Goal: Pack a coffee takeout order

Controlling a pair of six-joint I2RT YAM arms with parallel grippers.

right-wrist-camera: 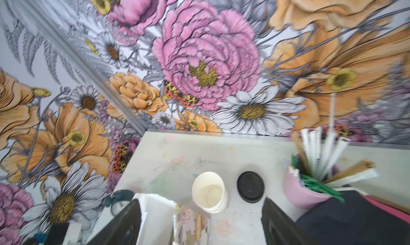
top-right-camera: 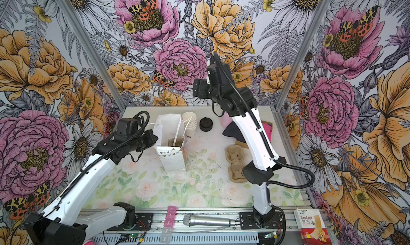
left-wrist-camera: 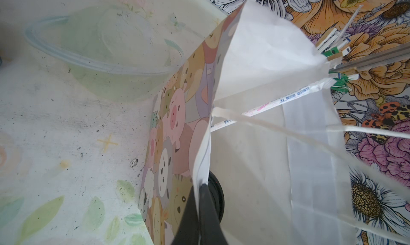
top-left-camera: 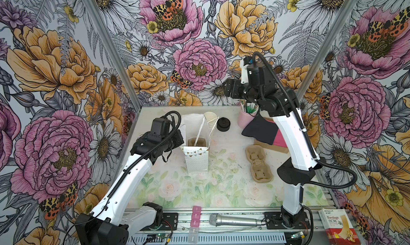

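A white paper bag (top-left-camera: pixel 196 159) with a gold-patterned front stands upright and open on the table. The edge of its mouth runs between the shut fingertips of my left gripper. Inside the bag show a brown cardboard piece (top-left-camera: pixel 197 141) and a wrapped white straw (left-wrist-camera: pixel 281 100) leaning against the wall; a round black thing (left-wrist-camera: pixel 218 195) is partly hidden behind the left fingers. High over the back of the table, my right gripper hangs open and empty. White paper cups (right-wrist-camera: pixel 209 191) stand behind the bag, beside a black lid (right-wrist-camera: pixel 250 186).
A pink holder (right-wrist-camera: pixel 301 193) full of straws and stirrers stands at the back right, near a dark and pink item (top-left-camera: pixel 260 129). A brown cup carrier (top-left-camera: pixel 258 166) lies right of the bag. Between bag and carrier the table (top-left-camera: pixel 226 159) is clear.
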